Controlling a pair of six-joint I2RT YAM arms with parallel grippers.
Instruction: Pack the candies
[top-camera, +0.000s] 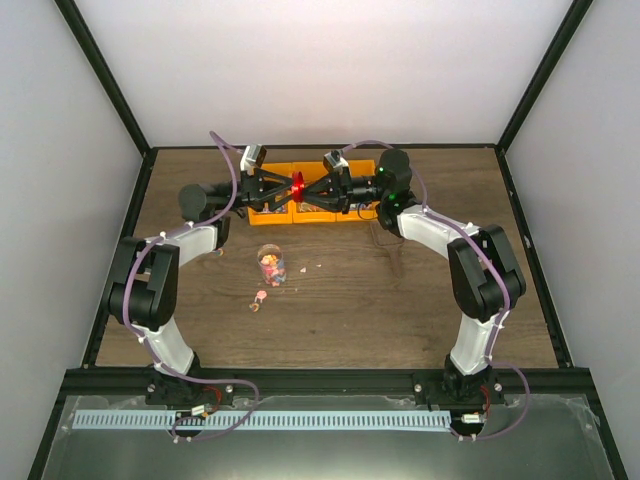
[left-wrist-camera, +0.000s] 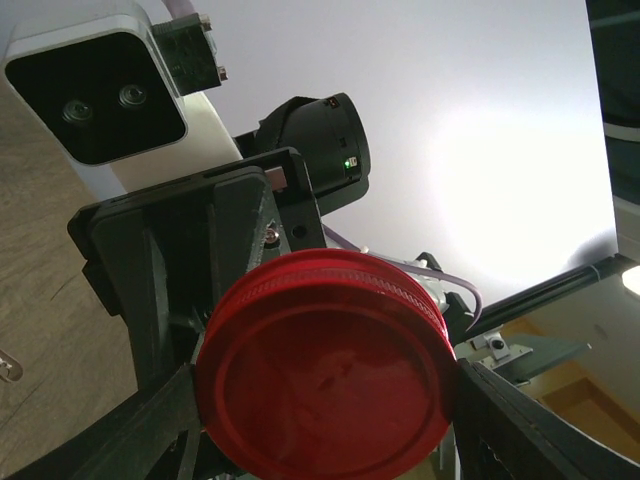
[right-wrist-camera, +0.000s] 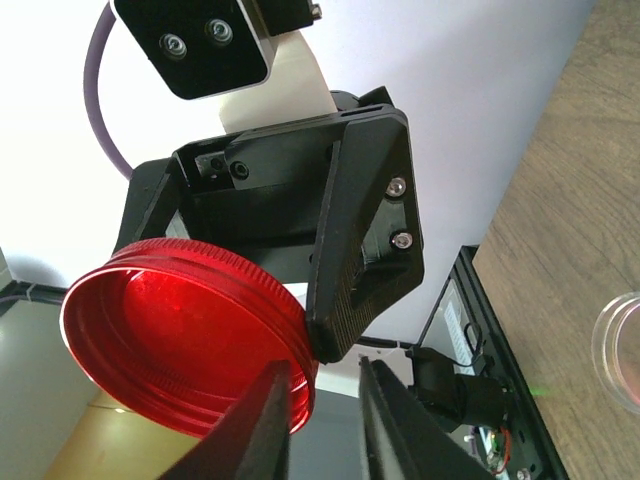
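Observation:
My left gripper is shut on a red screw lid, which stands on edge with its flat top towards the left wrist camera. From the right wrist view, the lid's hollow side shows. There my right gripper is part open, with the rim's near edge appearing between its fingertips; a gap shows on one side, and contact cannot be told. A clear jar holding colourful candies stands on the table, its rim partly visible in the right wrist view. Loose candies lie in front of it.
Three joined orange bins stand at the back, below the grippers, partly hidden and with small items inside. Small scraps lie right of the jar. The table's right half is mostly clear.

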